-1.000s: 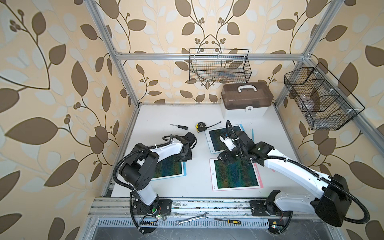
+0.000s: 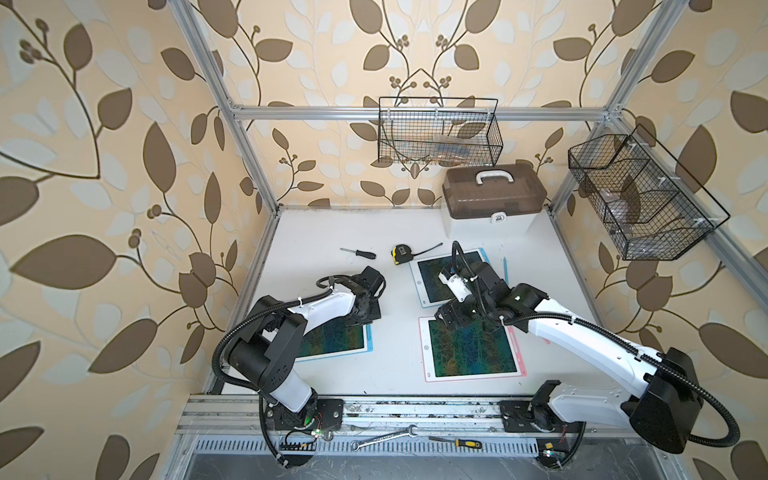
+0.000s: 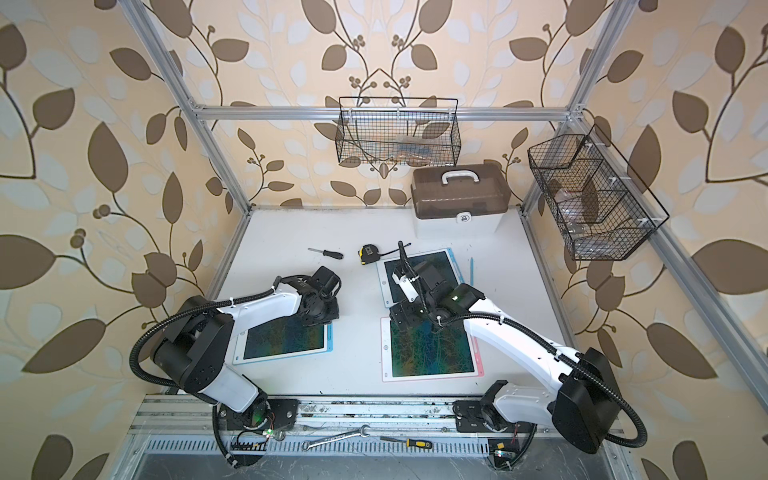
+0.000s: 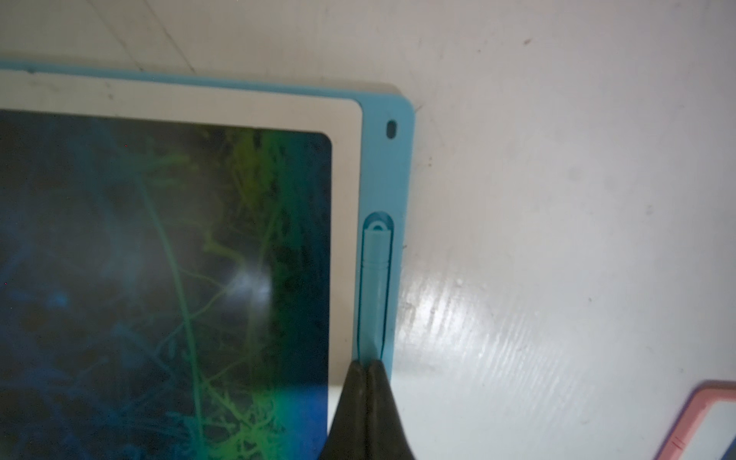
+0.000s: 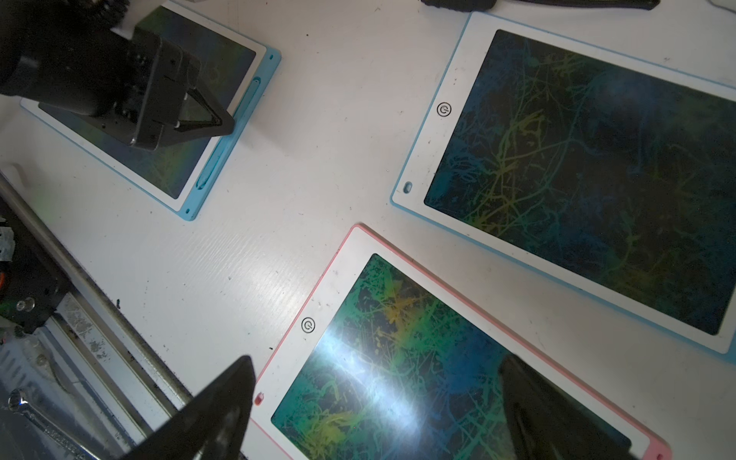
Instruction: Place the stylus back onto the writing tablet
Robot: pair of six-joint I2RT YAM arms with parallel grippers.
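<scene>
The left blue-framed writing tablet [image 4: 387,172] lies flat on the table. Its light blue stylus [image 4: 375,283] lies along the slot in the right border, the upper end inside the slot outline. My left gripper is shut with its tips together over the stylus, and they hide its lower part; nothing shows between them. In the right wrist view the left fingers [image 5: 218,121] point at that same border. My right gripper is open and empty, above the pink-framed tablet [image 5: 349,253].
Another blue tablet [image 5: 426,115] lies at the back right, with a loose blue stylus [image 2: 505,269] beside it. A screwdriver [image 2: 365,254], a tape measure [image 2: 401,254] and a toolbox [image 2: 494,196] stand behind. Bare table separates the left and pink tablets.
My left arm has shifted a little leftward, its elbow moving left and its wrist leaning back over the tablet. The right arm and the tablets stay where they were.
</scene>
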